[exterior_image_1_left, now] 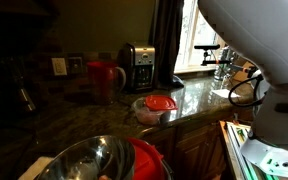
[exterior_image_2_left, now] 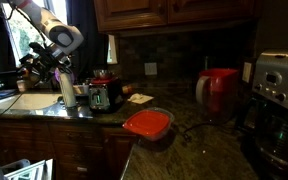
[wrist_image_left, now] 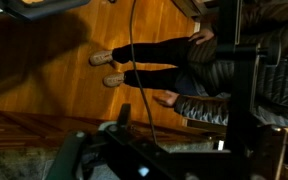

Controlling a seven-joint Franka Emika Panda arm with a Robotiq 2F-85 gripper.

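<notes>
My pale arm (exterior_image_1_left: 279,85) fills the right side of exterior view 1, its gripper out of frame there. In exterior view 2 the arm (exterior_image_2_left: 62,38) is at the upper left before the window, with a dark end that is too small to read. Dark mechanical parts (wrist_image_left: 149,155) line the bottom of the wrist view; whether the fingers are open or shut does not show. On the counter sits a clear bowl with a red lid or red contents (exterior_image_2_left: 149,123), well away from the arm's end.
A red pitcher (exterior_image_1_left: 104,80) and a coffee maker (exterior_image_1_left: 139,65) stand against the wall. A metal bowl (exterior_image_1_left: 84,160) is at the near edge. Below the wrist camera, a person's legs (wrist_image_left: 154,62) show over the wooden floor (wrist_image_left: 74,90). Dark counter (exterior_image_2_left: 184,158) lies clear beside the red-topped bowl.
</notes>
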